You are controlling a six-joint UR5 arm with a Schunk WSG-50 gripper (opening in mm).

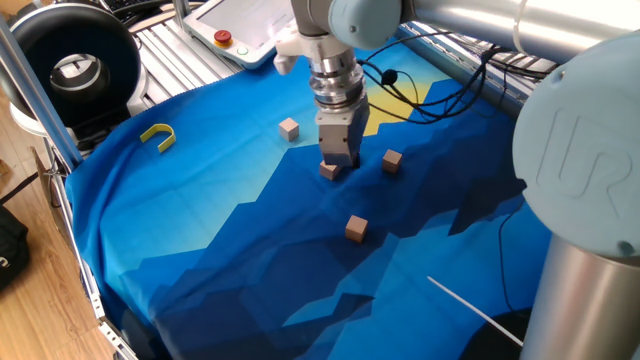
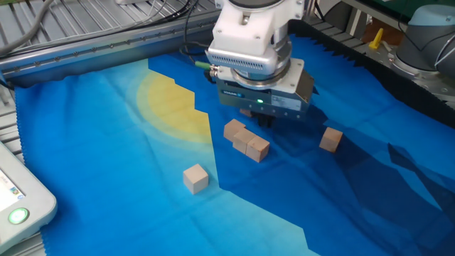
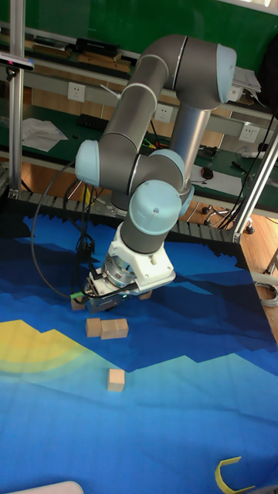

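Observation:
My gripper (image 2: 264, 122) hangs low, pointing down beside a touching row of three wooden blocks. Its short dark fingers show under the housing, but whether they are apart or together is unclear. Of the row, the end block (image 2: 257, 148), middle block (image 2: 243, 139) and far block (image 2: 234, 129) all show in exterior view 2. From exterior view 1 the gripper covers most of the row, leaving one block (image 1: 329, 171) partly visible. A paler block (image 1: 289, 129) sits apart. Two more lie singly: one block (image 1: 392, 161) near the gripper and another (image 1: 356, 229) farther off.
A yellow curved piece (image 1: 158, 136) lies near the cloth's edge. Black cables (image 1: 470, 88) loop beside the arm. The teach pendant (image 2: 21, 192) stands at the table edge. Much of the blue cloth (image 1: 200, 190) is bare.

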